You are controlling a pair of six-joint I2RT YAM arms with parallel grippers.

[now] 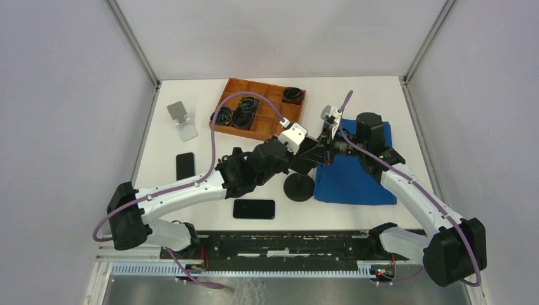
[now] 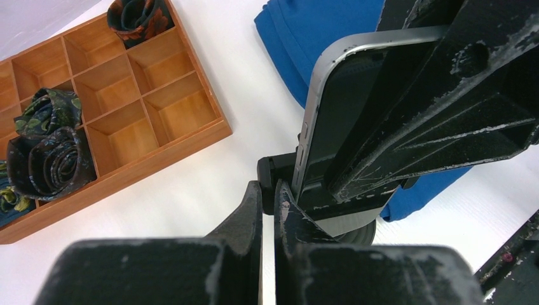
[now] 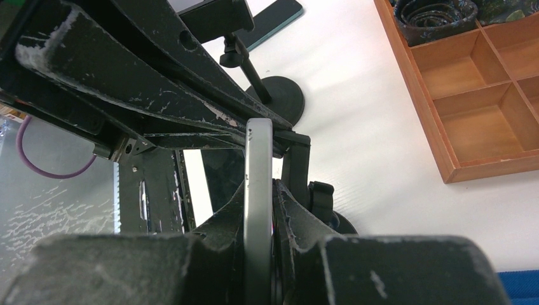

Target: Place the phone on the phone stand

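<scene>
A black phone stand (image 1: 299, 186) with a round base stands at the table's front middle, its head mostly hidden by both grippers. My left gripper is shut on the stand's head, at its dark edge bar. My right gripper is shut on a silver-edged phone (image 2: 310, 108), held upright on edge at the stand's head, above the base. Whether the phone rests on the stand cannot be told, as the grippers cover the contact.
A wooden compartment tray (image 1: 267, 95) with rolled cloths lies behind, a blue cloth (image 1: 356, 184) at right. Two dark phones (image 1: 253, 209) lie front and left, near a small silver stand (image 1: 183, 124). Another black stand is partly hidden under the left arm.
</scene>
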